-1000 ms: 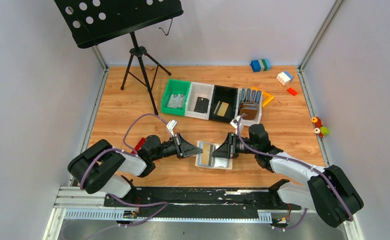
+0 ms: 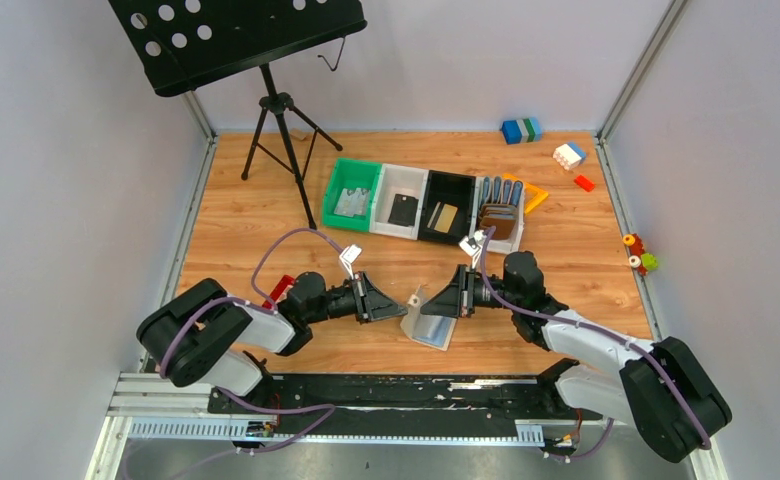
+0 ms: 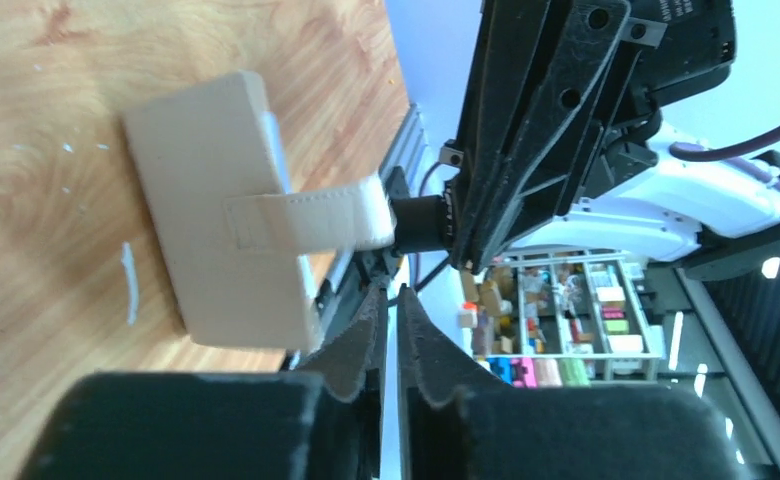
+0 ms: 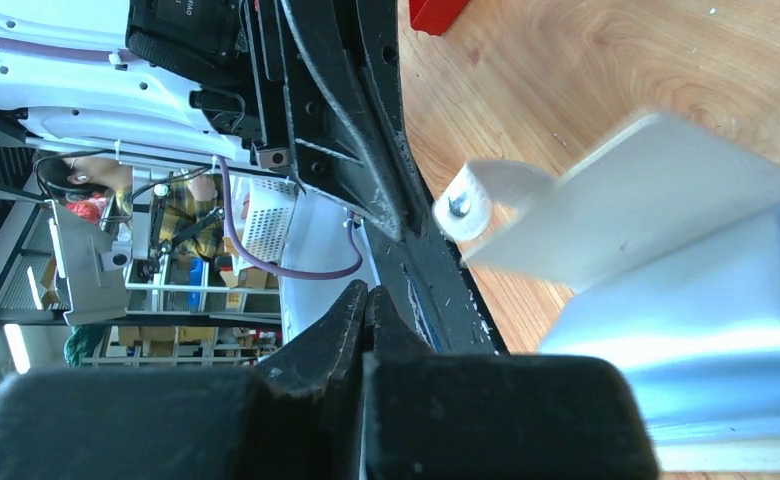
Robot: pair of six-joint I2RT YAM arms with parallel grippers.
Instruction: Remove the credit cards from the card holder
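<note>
The beige card holder (image 2: 432,330) with its clear blue-tinted sleeves lies partly folded on the table between the arms, below both fingertips. Its cover (image 3: 211,205) and snap strap (image 3: 316,218) show in the left wrist view, slightly blurred. In the right wrist view, a clear sleeve (image 4: 706,320) and the white snap end (image 4: 463,205) are outside my right gripper, which is shut with nothing between its fingers. My left gripper has a thin empty gap between its fingers, apart from the holder. No card shows clearly in the sleeves.
At the back stand a green bin (image 2: 336,200), a white bin (image 2: 398,180) with a dark flat item, a black bin (image 2: 449,188) with a tan card-like piece, and a bin of cutlery. A red object (image 2: 280,289) lies beside the left arm.
My right gripper reached for the card holder and closed just now without getting hold of it.
</note>
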